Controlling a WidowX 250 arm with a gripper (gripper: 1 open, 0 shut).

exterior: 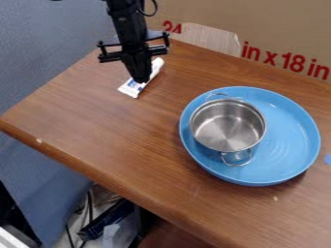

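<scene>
My black gripper (139,74) is at the upper left, its fingers pointing down over a white tube (135,86) that lies on the wooden table. Whether the fingers are open or closed on the tube cannot be told, as they overlap it. On the right, a steel pot (227,124) stands on a blue plate (288,156).
The wooden table (123,155) is clear at the middle and near left, with its edge at the left. A cardboard box (278,34) and a pale panel (204,37) stand behind it.
</scene>
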